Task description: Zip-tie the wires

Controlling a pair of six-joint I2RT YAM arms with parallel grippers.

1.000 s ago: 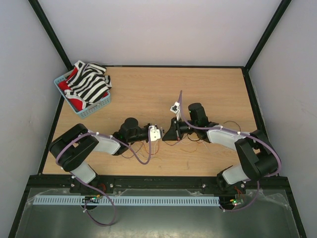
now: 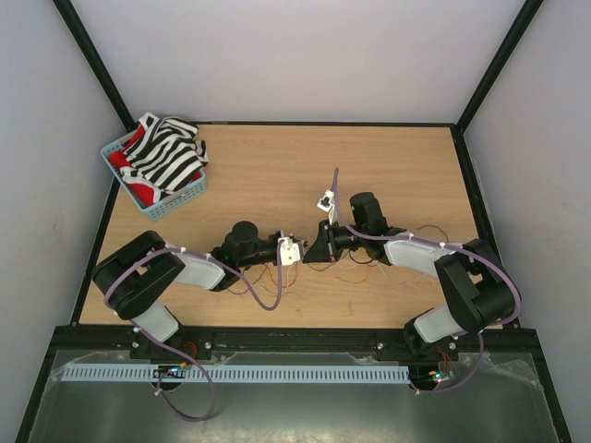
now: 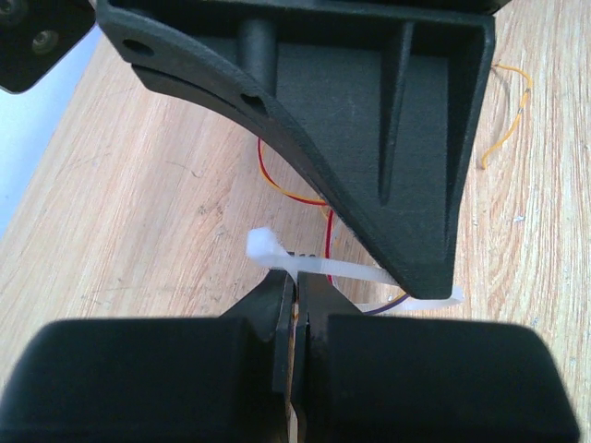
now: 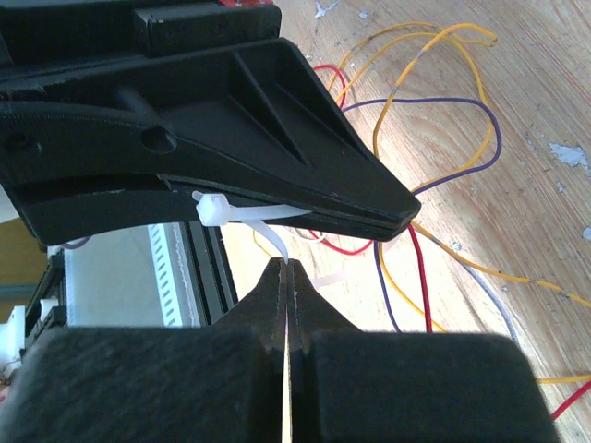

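A white zip tie (image 3: 342, 269) (image 4: 254, 211) loops round coloured wires (image 4: 420, 277) on the wooden table. In the left wrist view my left gripper is shut at the tie near its head, which rises just above the fingertips. In the right wrist view my right gripper is shut with a thin white strip running into its fingertips. The two grippers meet closely in the middle of the table in the top view, each crossing the other's wrist view.
A blue basket (image 2: 178, 200) with striped and red cloth stands at the back left. The back of the table (image 2: 305, 157) is bare except for the basket at the left. Loose wires lie around and under both grippers.
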